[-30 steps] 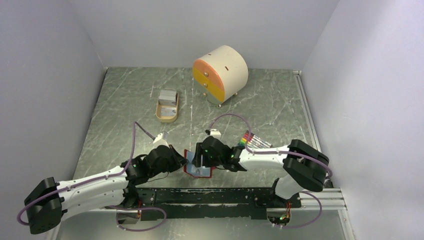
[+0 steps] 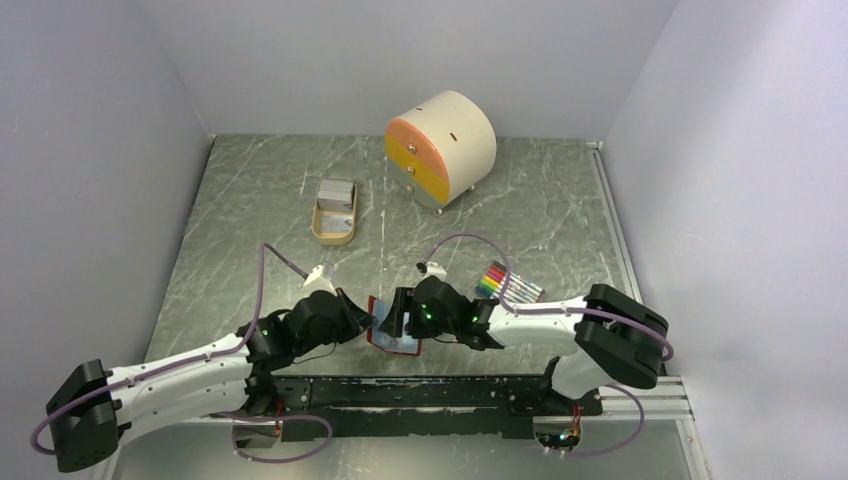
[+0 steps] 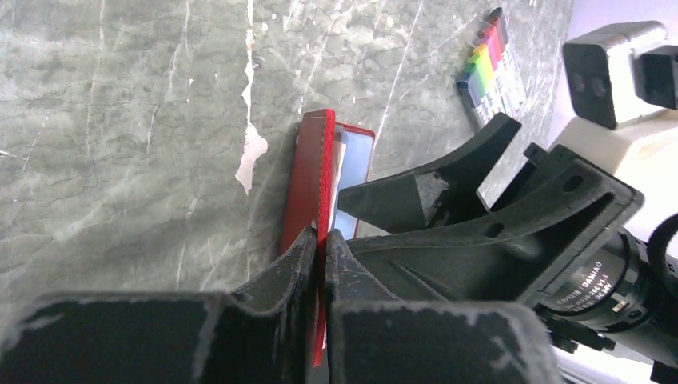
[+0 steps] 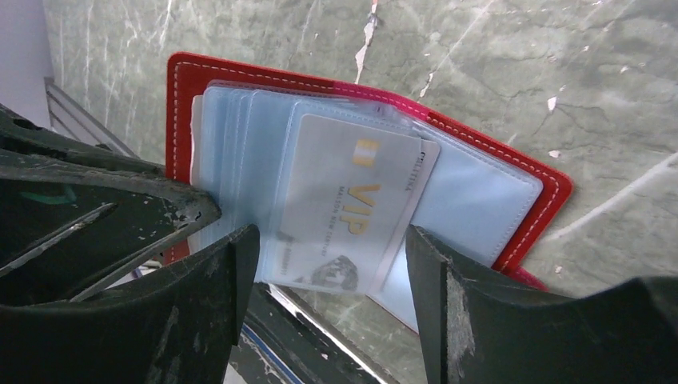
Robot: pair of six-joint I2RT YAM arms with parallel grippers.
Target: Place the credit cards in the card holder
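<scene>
The card holder (image 4: 532, 172) lies spread on the table, with a red stitched edge and overlapping pale blue clear sleeves. A silver VIP card (image 4: 344, 180) lies at its middle sleeve; its right edge shows past the sleeve, and how deep it sits I cannot tell. My left gripper is shut on the holder's brown-red cover (image 3: 308, 160), holding it raised on edge. Over the sleeves, my right gripper stands open, its fingertips apart near the card's lower part. In the top view, the arms hide much of the holder (image 2: 385, 340).
A beige tray (image 2: 319, 236) holding silver cards (image 2: 336, 195) stands at the back left. Behind is a round drawer cabinet (image 2: 455, 140). Coloured pens (image 2: 515, 288) lie right of the right gripper. The left and back-right table areas are bare.
My right gripper has shifted slightly right over the holder. The left gripper and the cover in it have stayed about where they were.
</scene>
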